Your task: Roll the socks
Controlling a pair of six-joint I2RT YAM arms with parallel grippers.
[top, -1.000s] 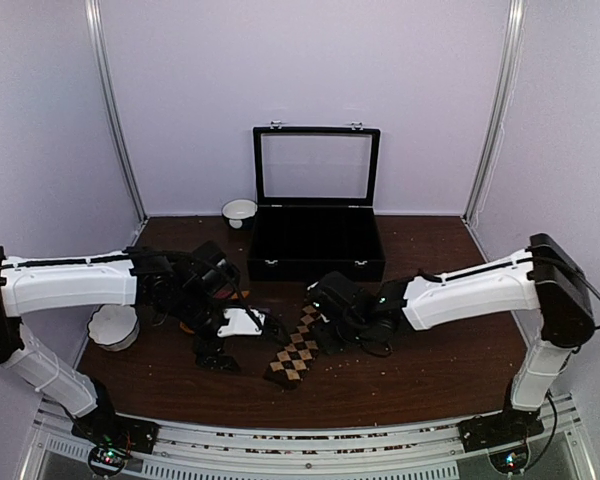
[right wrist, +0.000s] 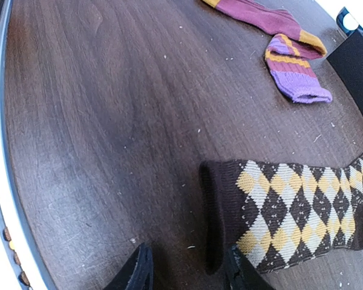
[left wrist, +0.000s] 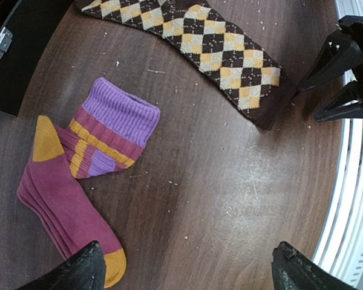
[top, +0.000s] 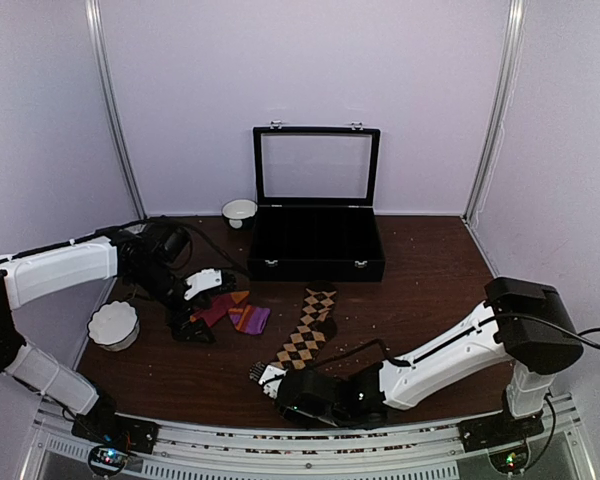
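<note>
A brown argyle sock point(left wrist: 221, 57) with cream and yellow diamonds lies flat, its dark cuff point(right wrist: 215, 211) towards the table's front. At that cuff my right gripper stands low and partly open, one finger point(right wrist: 239, 272) right beside the cuff's edge, the other apart from it. From the left wrist view, the same gripper's two fingers point(left wrist: 333, 60) show a gap between them. A pair of maroon socks with purple cuff point(left wrist: 121, 115) and yellow toe lies to the left. Over these, my left gripper is wide open, nothing between its fingers.
An open black box point(top: 315, 270) with a clear lid stands at the back centre. A white bowl sits at the left edge, another bowl point(top: 239, 212) left of the box. The metal rail point(top: 310, 440) borders the front. Table space on the right is clear.
My right gripper has moved from the argyle sock's middle towards the front left, down to its cuff. The left arm has drawn back leftward, uncovering more of the maroon socks.
</note>
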